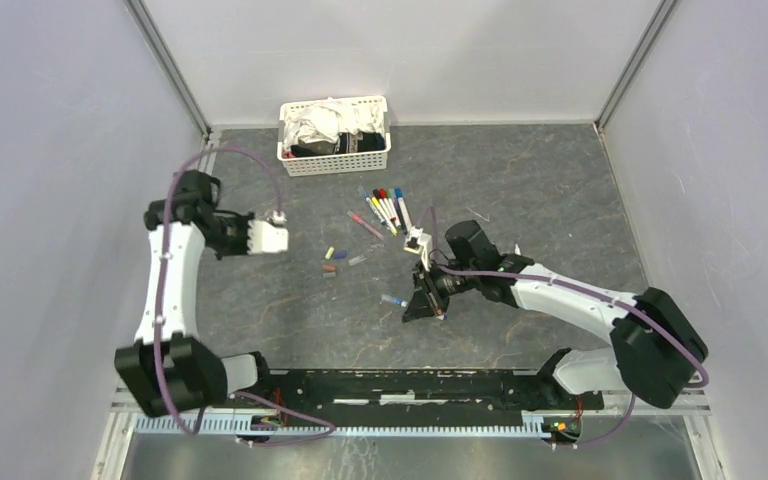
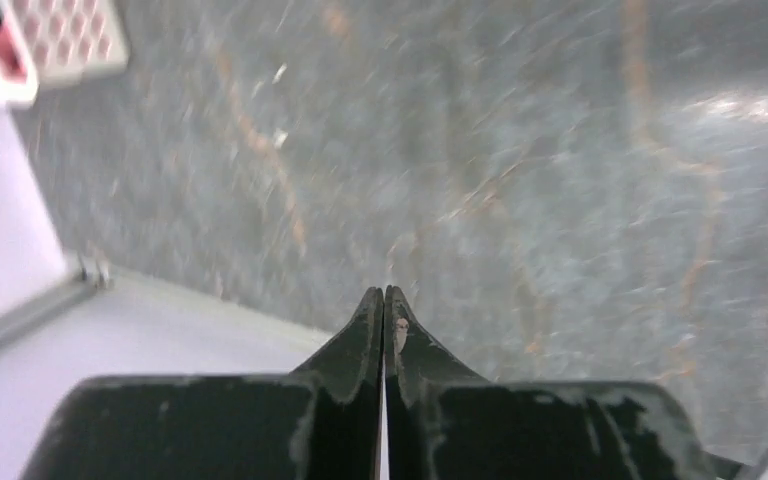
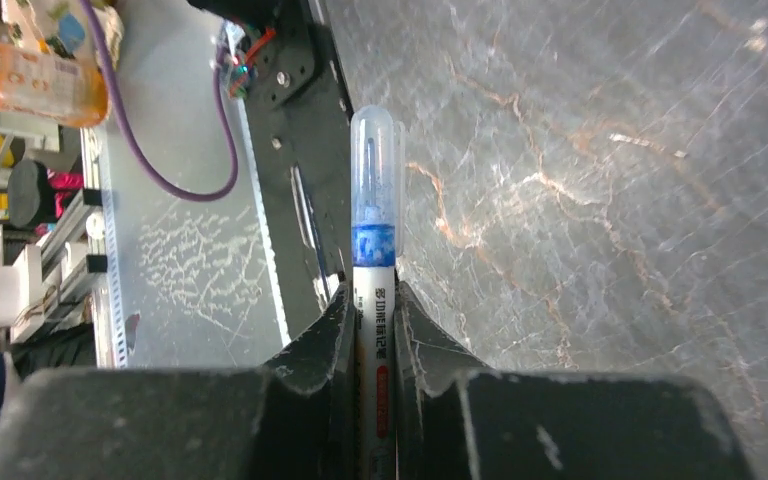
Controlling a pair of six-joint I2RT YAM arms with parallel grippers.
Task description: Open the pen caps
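In the right wrist view, a white marker with a blue collar and clear tip cover (image 3: 372, 190) points away from my right gripper. That gripper's fingers lie against both sides of the barrel, shut on it. From above, the blue end (image 1: 393, 300) sticks out left of the right gripper (image 1: 426, 302), low over the table. My left gripper is shut, fingertips together, and nothing shows between them; it hangs over bare table at the left. Several markers (image 1: 388, 212) lie in a row at the back middle, with a pink one (image 1: 365, 224) beside them.
Small coloured pieces, a yellow one (image 1: 330, 253), a blue one (image 1: 340, 255) and a brown one (image 1: 329, 268), lie left of centre. Near them is a clear piece (image 1: 357, 260). A white basket of cloths (image 1: 335, 168) stands at the back. The table's right rear is clear.
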